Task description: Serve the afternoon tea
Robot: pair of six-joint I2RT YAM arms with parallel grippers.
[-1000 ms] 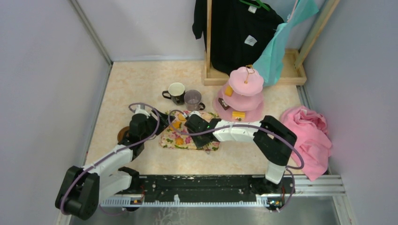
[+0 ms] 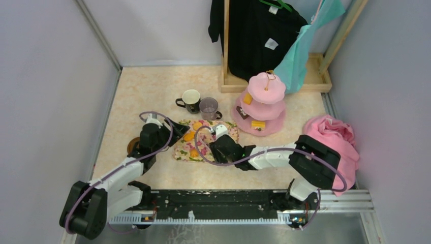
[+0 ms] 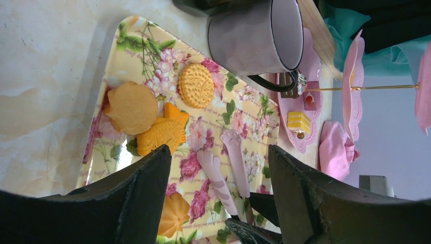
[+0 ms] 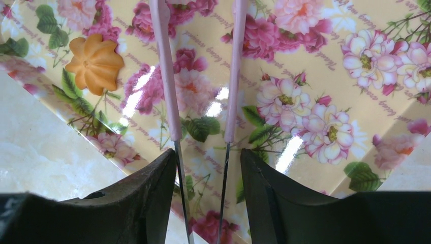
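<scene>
A floral tray (image 3: 122,46) holds several biscuits (image 3: 195,85), among them a flower-shaped cookie (image 4: 94,63). A pair of tongs with pink paw-shaped tips is over the tray; my right gripper, partly open, holds it by its thin metal arms, its fingers either side of them. My left gripper is open above the tray's left part, nothing in it. A grey mug (image 3: 244,35) and a black mug (image 2: 191,101) stand behind the tray.
A pink three-tier stand (image 2: 268,89) with cakes is at the back right, before a wooden rack (image 2: 226,84). Pink cloth (image 2: 333,152) lies at the right edge. The table's back left is clear.
My right arm has moved right and toward the front of the table. The left arm and the other things have stayed put.
</scene>
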